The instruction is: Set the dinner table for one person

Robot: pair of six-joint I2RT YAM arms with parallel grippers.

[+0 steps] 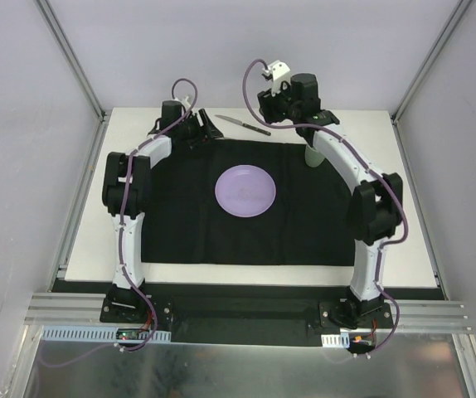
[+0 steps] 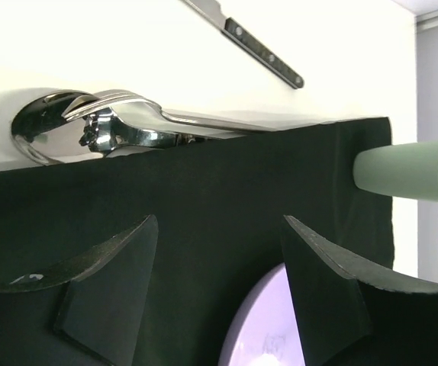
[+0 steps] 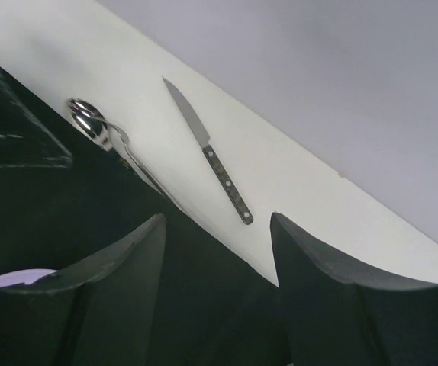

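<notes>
A purple plate rests on the black mat. Behind it on the white table lie a knife, a fork and a shiny spoon, with other cutlery under the fork. A green cup stands on the mat at the right, partly hidden by the right arm from above. My left gripper is open at the back left, over the mat's edge by the cutlery. My right gripper is raised at the back right, open with nothing between its fingers, the knife below it in its wrist view.
The black mat is bare around the plate. White table strips are free at the sides and front. Grey walls bound the table on the back and sides.
</notes>
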